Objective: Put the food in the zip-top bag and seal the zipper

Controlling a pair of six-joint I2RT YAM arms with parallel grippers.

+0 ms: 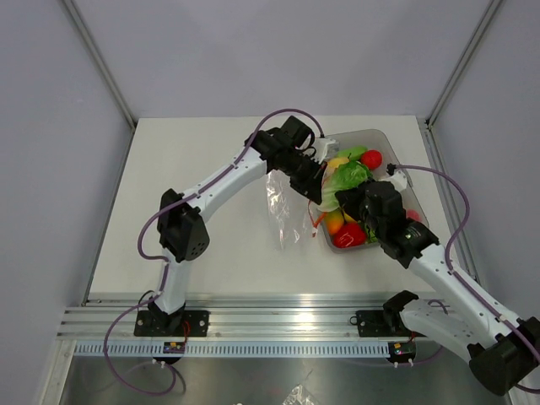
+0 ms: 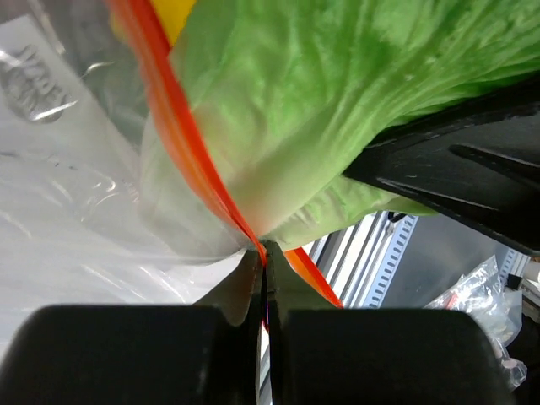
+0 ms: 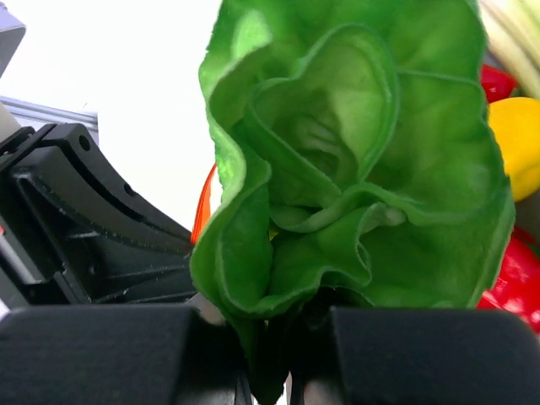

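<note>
The clear zip bag (image 1: 285,211) hangs from my left gripper (image 1: 315,197), its film spread over the white table. In the left wrist view the bag's orange zip strip (image 2: 196,152) runs into the shut fingertips of that gripper. My right gripper is shut on the green lettuce (image 3: 325,160), whose leaves hide much of its fingertips. The lettuce's pale end (image 2: 173,207) reaches past the orange strip and shows through the clear film; the rest is outside. A black finger of the right gripper presses against the leaves.
Behind and beneath the grippers, a grey bin (image 1: 371,137) holds more food, including a red tomato (image 1: 371,159), a red pepper (image 1: 349,235) and an orange item (image 1: 334,222). The table's left half is clear. Another clear bag (image 1: 300,396) lies beyond the front rail.
</note>
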